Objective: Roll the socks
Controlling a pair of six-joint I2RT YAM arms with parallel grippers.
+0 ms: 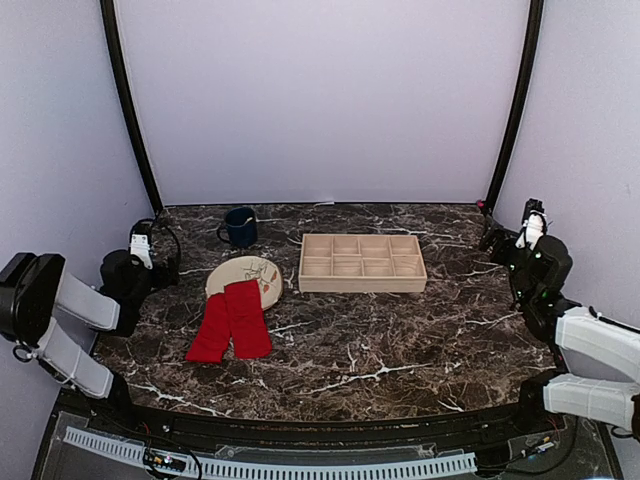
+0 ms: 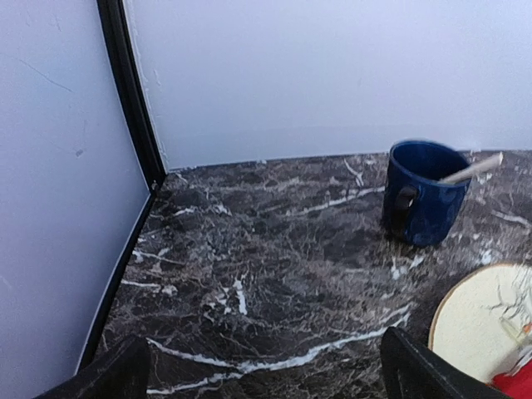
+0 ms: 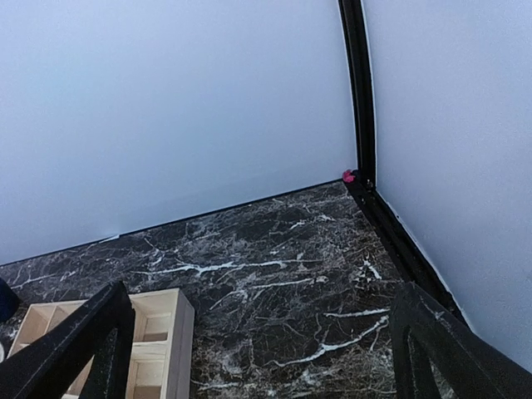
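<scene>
Two red socks lie flat: the left sock [image 1: 211, 332] slants toward the front left, and the right sock [image 1: 248, 320] runs beside it. Their upper ends rest over the front of a round cream plate [image 1: 229, 272], the rest on the dark marbled table. A corner of red cloth [image 2: 517, 381] shows at the lower right of the left wrist view. My left gripper is open and empty, at the table's left side, apart from the socks. At the far right my right gripper also stands open with nothing between its fingers.
Behind the plate stands a dark blue mug [image 1: 240, 228] with a light stick-like thing in it. An empty wooden box [image 1: 362, 284] with several compartments sits at the middle back. The table's front middle and right are clear. Walls close off the back and sides.
</scene>
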